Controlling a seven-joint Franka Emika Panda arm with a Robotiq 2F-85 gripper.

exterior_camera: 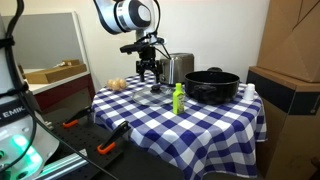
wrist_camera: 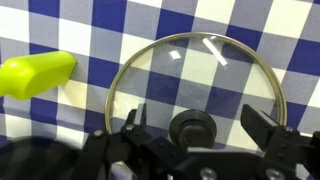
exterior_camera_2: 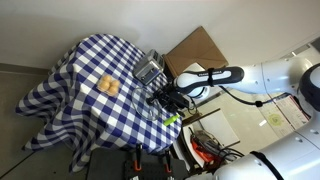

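Observation:
A clear glass lid (wrist_camera: 165, 82) with a thin rim lies flat on the checkered cloth. From its middle rises a dark round knob (wrist_camera: 192, 130). My gripper (exterior_camera: 149, 79) hangs just above the lid, pointing down, with its fingers open. In the wrist view, one finger (wrist_camera: 136, 118) is left of the knob and the other is to its right, with the knob showing between them. Whether the fingertips have reached the knob's height cannot be told. Nothing is held.
A green bottle (exterior_camera: 178, 99) stands close to the lid. Behind are a large black pot (exterior_camera: 213, 87) and a silver toaster (exterior_camera: 180, 68). Round tan items (exterior_camera: 117, 84) sit on the left, and a white container (exterior_camera: 250, 90) at the right edge. The front cloth is clear.

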